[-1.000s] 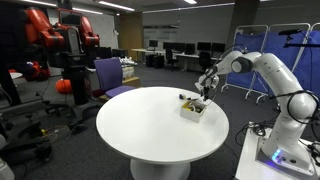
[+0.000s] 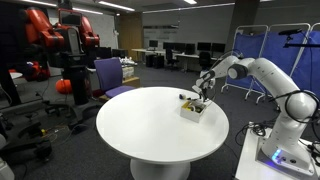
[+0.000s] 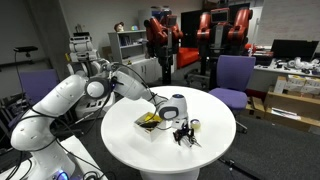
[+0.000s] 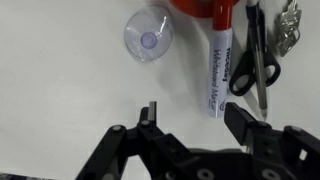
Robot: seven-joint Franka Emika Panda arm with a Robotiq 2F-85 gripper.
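Note:
In the wrist view, my gripper has its fingers apart, with nothing held between them. A white whiteboard marker with a red cap (image 4: 221, 62) lies on the white table, its lower end close to the right finger. Beside it are black-handled scissors (image 4: 243, 72), with a slim, pen-like item (image 4: 258, 60) across them. A bunch of keys (image 4: 288, 28) lies at the upper right. In exterior view 2, the gripper (image 3: 183, 134) hangs over the table's near side, its fingertips too small to make out.
A clear round object (image 4: 149, 38) and a red item (image 4: 194, 6) are near the marker. An open box (image 3: 149, 123) with things inside stands beside the gripper, and a small yellowish object (image 3: 196, 127) is on the other side. Much of the round table (image 2: 140, 122) is bare.
The arm's end appears slightly lower over the far side of the table in exterior view 1. The box has stayed in place.

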